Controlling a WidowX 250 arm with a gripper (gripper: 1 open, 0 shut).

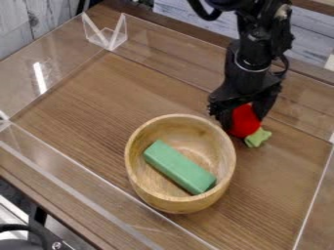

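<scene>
My black gripper (245, 105) hangs low at the right of the table, open, its fingers reaching down around the top of a red object (245, 125) with a small light-green piece (257, 139) at its lower right. Whether the fingers touch the red object is unclear. A wooden bowl (140, 156) stands left of it, holding a long green block (179, 167).
A clear plastic stand (108, 31) sits at the back left. The wooden table (85, 117) is bare at the left and in the front right. A dark cable or hose (26, 234) shows at the front left corner.
</scene>
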